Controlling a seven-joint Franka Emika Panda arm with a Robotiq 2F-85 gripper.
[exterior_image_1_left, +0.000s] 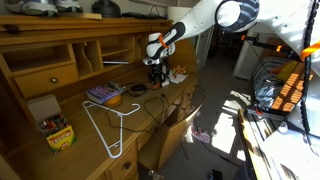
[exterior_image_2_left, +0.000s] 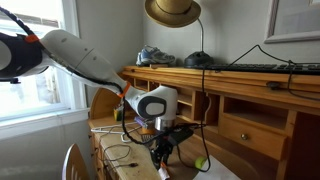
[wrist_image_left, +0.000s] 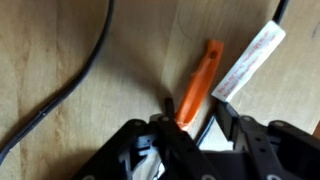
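In the wrist view, a slim orange stick-like object (wrist_image_left: 200, 84) extends from the space between my gripper's dark fingers (wrist_image_left: 128, 150). A flat white strip with red print (wrist_image_left: 249, 62) lies close beside it, by the right finger. My gripper is part open, with the orange object's near end between the fingertips; no firm hold on it shows. In exterior view 1 the gripper (exterior_image_1_left: 156, 79) is low over the far end of the wooden desk (exterior_image_1_left: 88, 150). In exterior view 2 it points down at the desktop, its fingertips hard to make out.
Black cables (wrist_image_left: 62, 92) run across the wood near the gripper. A white hanger (exterior_image_1_left: 117, 135), a crayon box (exterior_image_1_left: 58, 134) and an orange pot (exterior_image_1_left: 137, 89) occupy the desk. The cubbies and drawers (exterior_image_1_left: 48, 80) form a wall along the back. A green ball (exterior_image_2_left: 200, 162) sits near the arm.
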